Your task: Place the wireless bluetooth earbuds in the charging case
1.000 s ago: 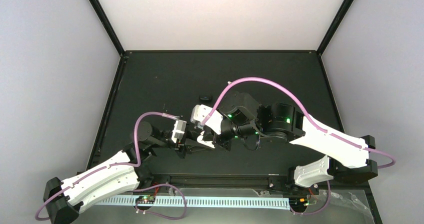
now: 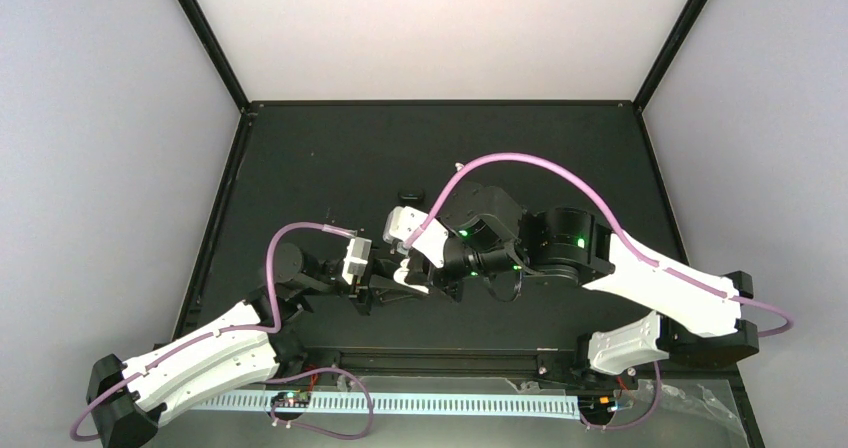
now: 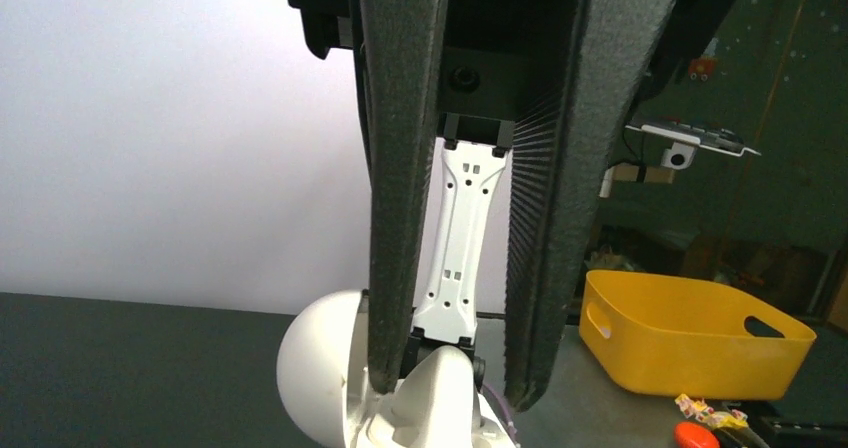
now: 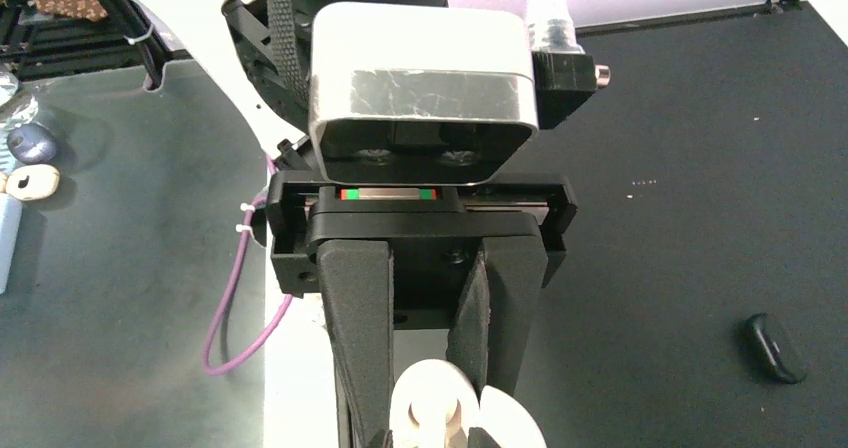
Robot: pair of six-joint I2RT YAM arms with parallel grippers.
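Observation:
In the left wrist view the white charging case (image 3: 315, 368) has its rounded lid raised, and my left gripper is shut on the case. From above, the case (image 2: 411, 280) shows only as a white patch between the two arms. My right gripper reaches over it with its fingers part open. In the right wrist view, a white rounded piece (image 4: 425, 383) lies between those fingers, beside another white curved part (image 4: 508, 420). The lower edge cuts off the fingertip area, so I cannot make out where an earbud ends and the case begins.
A small black object (image 2: 410, 197) lies on the dark table (image 2: 320, 158) behind the grippers. Both grippers crowd together near the middle. Clear table surrounds them at the back and right. A yellow basket (image 3: 690, 358) appears at the right in the left wrist view.
The right arm has shifted very slightly in the top view. The left arm and the case have stayed in place.

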